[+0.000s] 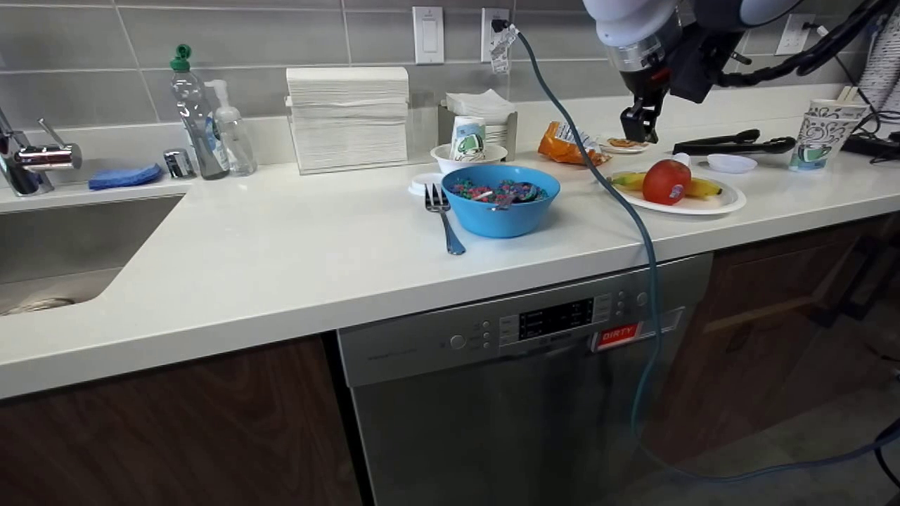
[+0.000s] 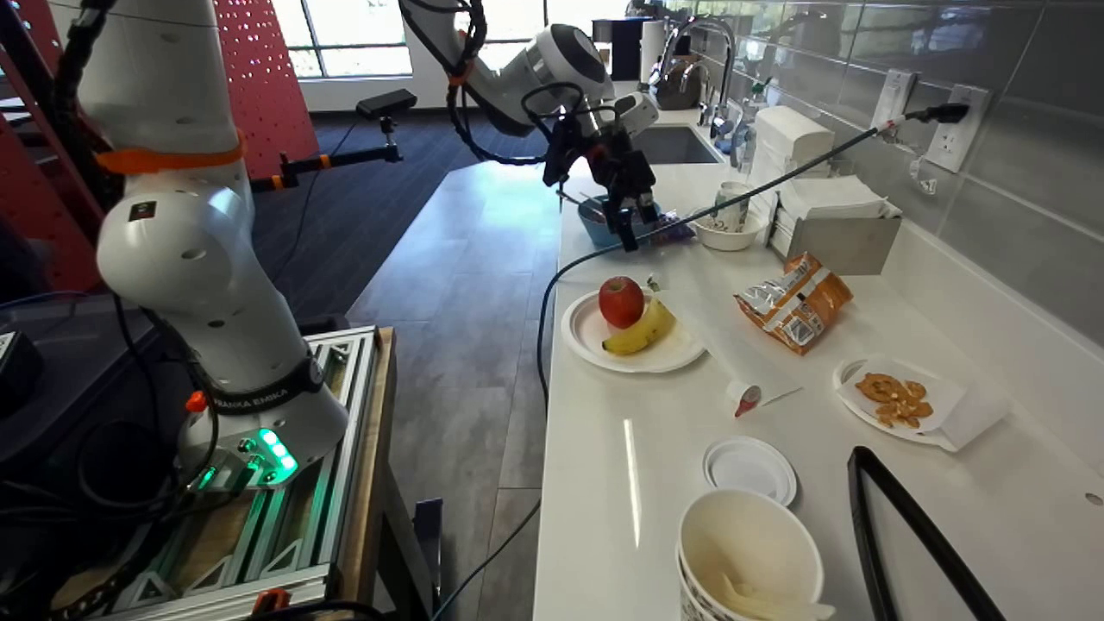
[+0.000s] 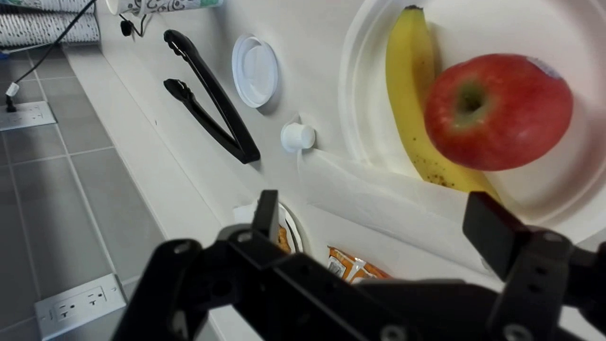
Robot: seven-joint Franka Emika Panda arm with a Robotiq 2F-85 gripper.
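Observation:
My gripper is open, its two dark fingers wide apart and nothing held between them. In the first exterior view the gripper (image 1: 641,135) hangs in the air above the counter, over the area of the plate. A red apple (image 3: 500,112) and a yellow banana (image 3: 410,94) lie together on a white plate (image 3: 359,85), to the upper right of the fingers in the wrist view. The second exterior view shows the apple (image 2: 621,301) resting against the banana (image 2: 642,329). A blue bowl (image 1: 503,218) holds colourful wrapped pieces, with a fork (image 1: 447,221) lying at its left.
Black tongs (image 3: 218,108), a small white lid (image 3: 255,71), an orange snack bag (image 2: 799,302) and a small plate of pretzels (image 2: 850,405) lie around the plate. A blue cable (image 1: 620,198) crosses in front of the counter. Toward the sink (image 1: 76,244) the counter holds a stack of paper towels, soap bottles and a blue sponge.

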